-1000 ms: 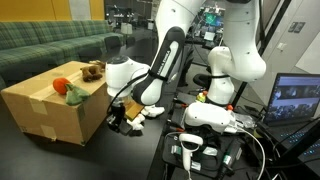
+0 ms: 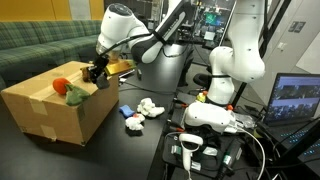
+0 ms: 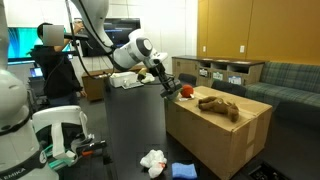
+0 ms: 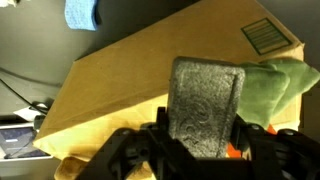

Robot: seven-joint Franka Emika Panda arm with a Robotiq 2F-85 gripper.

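Note:
My gripper [image 2: 97, 72] is raised at the near edge of the cardboard box [image 2: 62, 119]. In the wrist view, a grey speckled object [image 4: 205, 98] sits between its fingers, which are shut on it. It hangs in front of the box's rim, close to a green soft toy [image 4: 262, 98]. At the top of the box are a red-orange round thing [image 2: 61, 85], the green toy and a brown soft toy [image 3: 220, 107]. Exterior view 2 shows the gripper [image 3: 169, 88] at the box's left corner. The held object is hardly visible in the exterior views.
On the dark surface before the box lie a blue cloth-like piece [image 3: 184, 171] and a white toy [image 3: 153, 162] with red on it. Another white toy [image 2: 150, 108] lies farther right. A checked sofa [image 2: 40, 45] stands behind.
The arm has risen from low beside the box to the height of its top, shifting left towards it. The things on the box look unmoved.

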